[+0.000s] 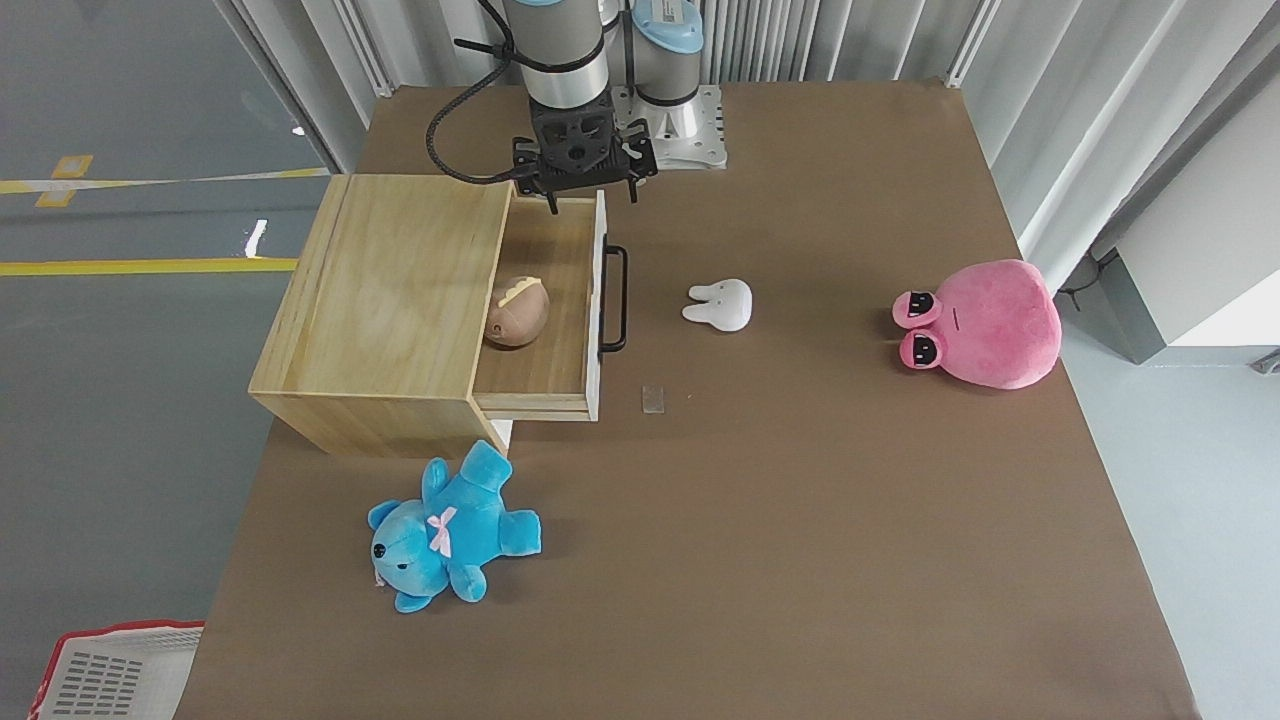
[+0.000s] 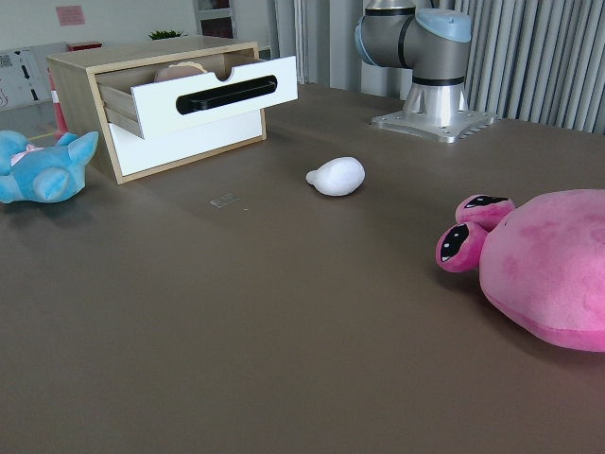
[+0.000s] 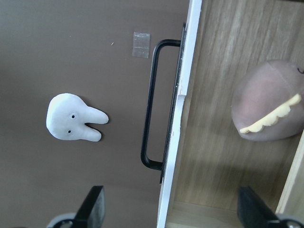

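Observation:
My gripper (image 1: pixel 593 194) is up at the back, above the rear end of the pulled-out drawer; in the wrist view its fingers (image 3: pixel 92 209) are wide apart at the bottom edge, open, nothing between them. The wooden drawer unit (image 1: pixel 372 288) has its white-fronted drawer open, black handle (image 1: pixel 624 300) on it. A brown plush toy (image 1: pixel 516 314) with a cream frill lies inside (image 3: pixel 268 104). A small white tooth-shaped toy (image 1: pixel 720 304) lies on the table right of the drawer.
A pink plush toy (image 1: pixel 990 324) lies at the table's right, a blue bear (image 1: pixel 462 528) at the front left. A red-rimmed basket (image 1: pixel 120 672) is on the floor. The table's middle and front are largely clear.

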